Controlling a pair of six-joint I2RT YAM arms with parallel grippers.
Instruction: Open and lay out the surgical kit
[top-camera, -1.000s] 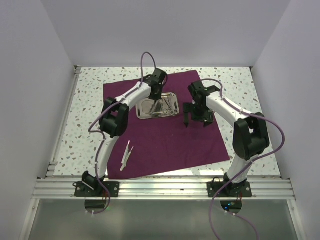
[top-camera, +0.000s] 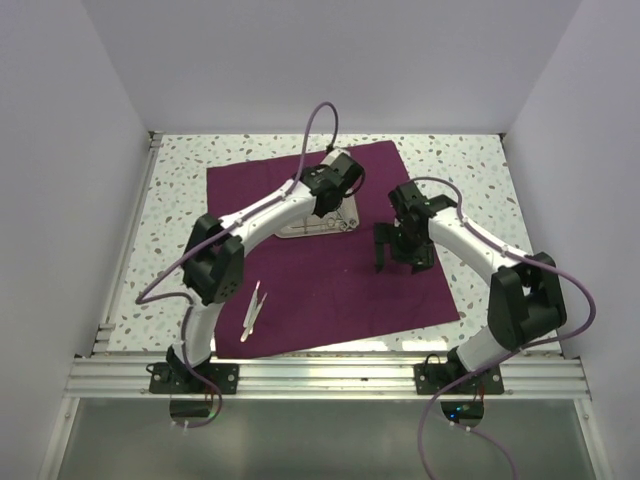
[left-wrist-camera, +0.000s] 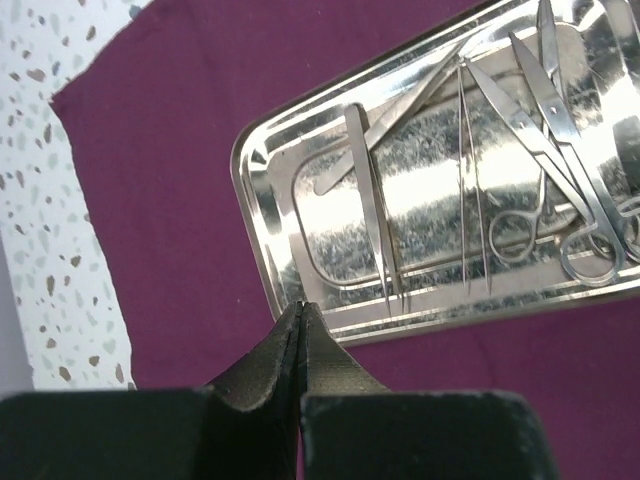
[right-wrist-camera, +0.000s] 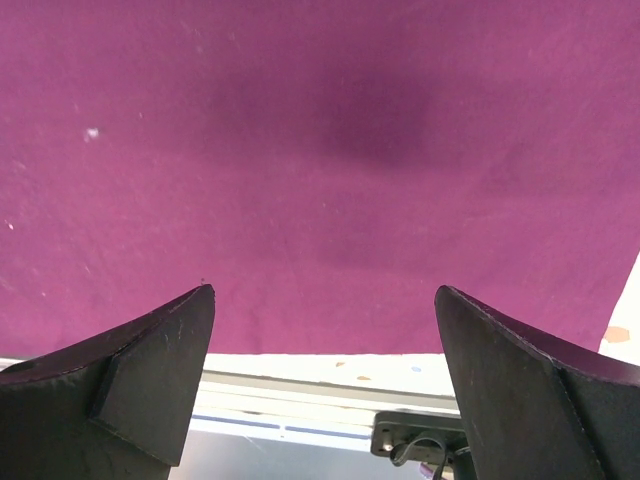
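Observation:
In the left wrist view, the metal tray (left-wrist-camera: 255, 215) lies on the purple cloth. It holds wide tweezers (left-wrist-camera: 367, 195), a flat scalpel-like handle (left-wrist-camera: 395, 112), slim tweezers (left-wrist-camera: 463, 180) and several scissors-like tools (left-wrist-camera: 560, 120) at the right end. My left gripper is shut with nothing between its fingers, raised above the tray; the wide tweezers lie in the tray outside its fingers. From the top view, the left arm covers much of the tray. My right gripper stands open and empty over bare cloth.
Two slender instruments (top-camera: 252, 312) lie on the cloth (top-camera: 330, 300) at the front left. The front middle of the cloth is bare. A speckled table (top-camera: 480, 170) surrounds it, with a metal rail (top-camera: 330, 370) along the front edge.
My left gripper has risen from the tray and moved right in the top view, still shut; the wide tweezers remain in the tray. The right gripper has shifted slightly right and forward, staying open.

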